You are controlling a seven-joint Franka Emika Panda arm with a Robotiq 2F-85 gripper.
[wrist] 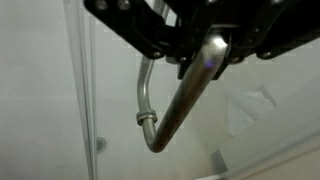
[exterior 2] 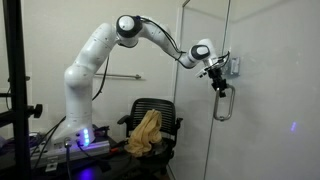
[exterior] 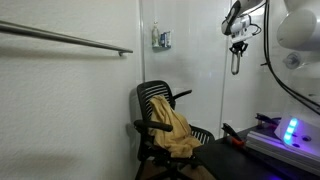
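Note:
A metal loop handle (exterior 2: 231,106) is mounted on a clear glass door panel (exterior 2: 212,140). In exterior view 2 my gripper (exterior 2: 222,90) is at the handle's upper part. From the wrist view, the handle's bent tube (wrist: 187,100) comes out from between the dark gripper parts, so the fingers appear shut on it. The fingertips themselves are mostly hidden. Exterior view 1 has the arm reaching in from the upper right, with the gripper (exterior: 238,46) at the top of the handle (exterior: 235,64).
A black office chair (exterior: 160,125) with a tan cloth (exterior: 172,128) draped on it stands near the wall. A metal rail (exterior: 65,36) runs along the left wall. Small bottles (exterior: 160,38) hang behind the glass. The arm's base has blue lights (exterior: 291,130).

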